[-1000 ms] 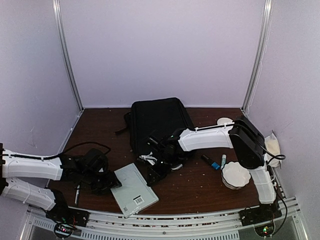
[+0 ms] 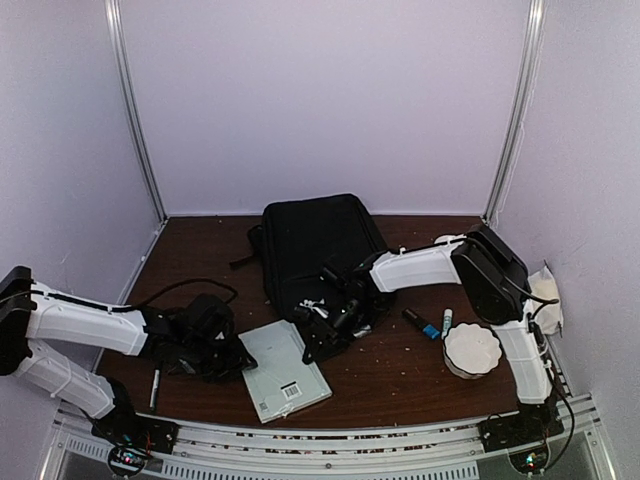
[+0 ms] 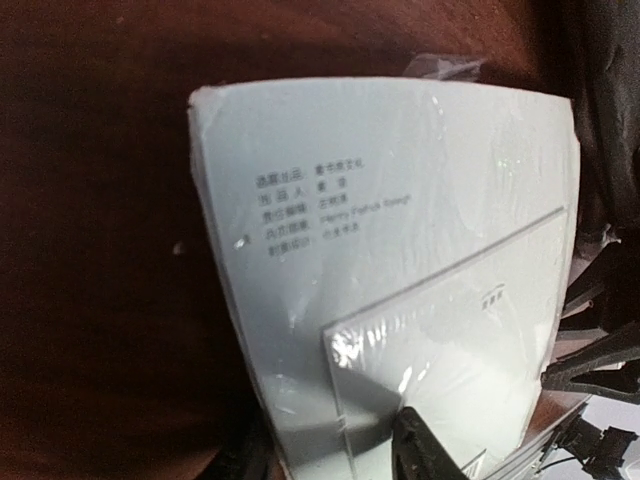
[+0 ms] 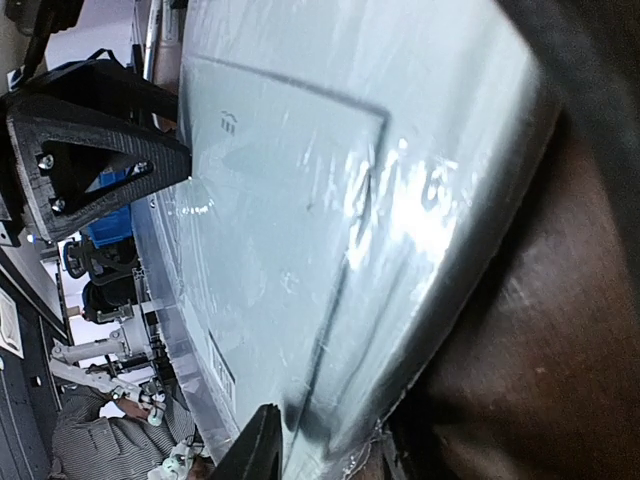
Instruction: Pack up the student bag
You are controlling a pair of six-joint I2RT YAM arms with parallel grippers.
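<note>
A white plastic-wrapped book [image 2: 282, 370] lies on the table in front of the black backpack [image 2: 315, 235]. My left gripper [image 2: 240, 365] is at the book's left side; in the left wrist view its fingertips [image 3: 405, 445] are on the book's edge region. My right gripper [image 2: 310, 350] is at the book's upper right, and in the right wrist view its fingertips [image 4: 260, 445] are at the book's edge. How far either finger is open, and whether the book is gripped, is hard to tell.
At the right are a dark blue-capped item [image 2: 420, 323], a small light tube [image 2: 447, 322] and a white scalloped container [image 2: 472, 350]. A pen [image 2: 154, 392] lies at the left front. The back-left table is clear.
My left gripper and the book have shifted right, and the book has turned slightly. My right gripper has moved a little to the right and toward the back, at the book's edge.
</note>
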